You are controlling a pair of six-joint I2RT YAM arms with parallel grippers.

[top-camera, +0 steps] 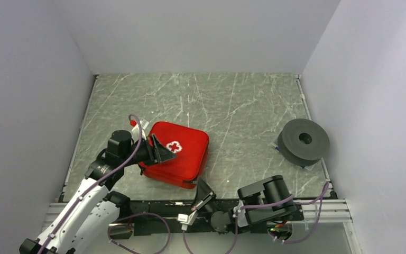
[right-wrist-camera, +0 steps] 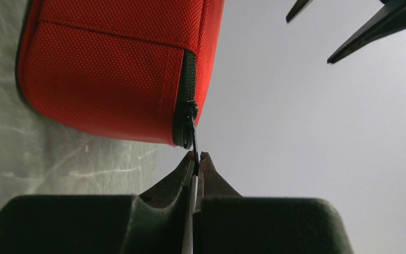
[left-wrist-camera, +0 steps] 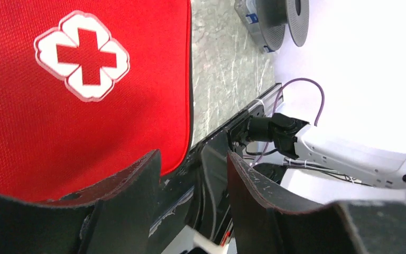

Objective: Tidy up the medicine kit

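The red medicine kit (top-camera: pixel 187 143), its lid closed and marked with a white cross emblem, lies turned on the table left of centre. Over its lid hangs my left gripper, open, a clear gap between its fingers. At the kit's front right corner, my right gripper is shut on the thin black zipper pull (right-wrist-camera: pixel 194 138). The pull's slider sits near the end of the black zipper (right-wrist-camera: pixel 185 79) in the right wrist view. The left gripper's dark fingers (right-wrist-camera: pixel 367 37) also show there, apart from the kit.
A dark grey spool (top-camera: pixel 301 142) stands at the table's right side. Free table surface (top-camera: pixel 232 116) lies behind and right of the kit. The black front rail (top-camera: pixel 153 206) runs close to the kit's near edge.
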